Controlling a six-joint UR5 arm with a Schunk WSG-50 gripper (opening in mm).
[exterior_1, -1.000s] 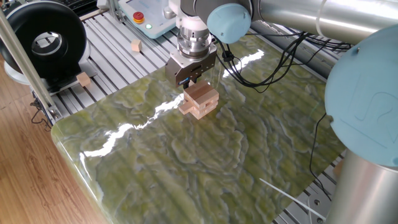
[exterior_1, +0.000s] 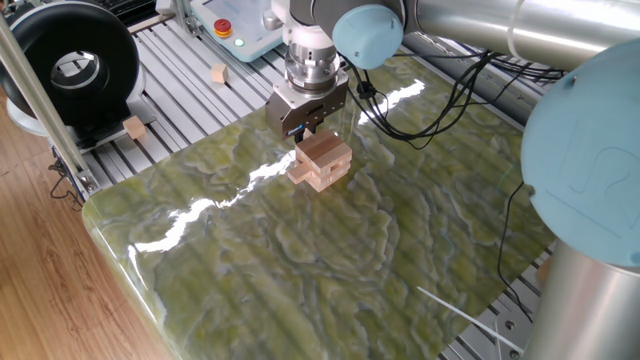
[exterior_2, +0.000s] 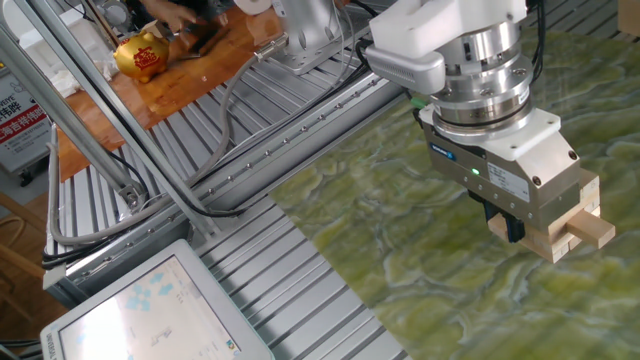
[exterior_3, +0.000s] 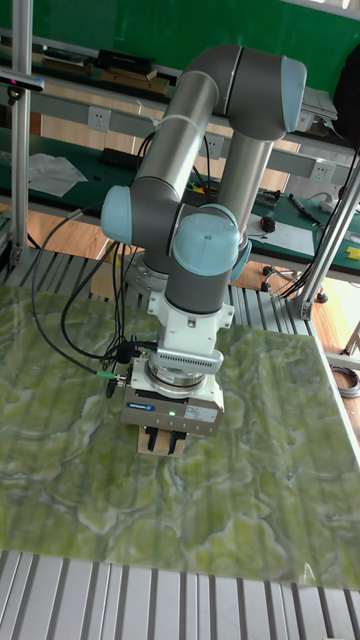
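Note:
A small stack of wooden blocks (exterior_1: 323, 160) stands on the green marbled tabletop. One block (exterior_1: 299, 173) juts from its side, and the same protruding block (exterior_2: 591, 229) shows at the right in exterior view 2. My gripper (exterior_1: 305, 135) is low beside the stack, pointing down. In exterior view 3 the gripper (exterior_3: 163, 441) has its two dark fingers a little apart, with pale wood of the stack (exterior_3: 161, 452) showing between and below them. Whether the fingers touch or pinch a block is hidden. The gripper body covers much of the stack in exterior view 2.
Loose wooden blocks lie off the green board (exterior_1: 250, 290): one block (exterior_1: 219, 73) on the slatted bed, another block (exterior_1: 134, 127) near the black ring-shaped device (exterior_1: 75, 70). Black cables (exterior_1: 440, 110) hang beside the arm. The board's front half is clear.

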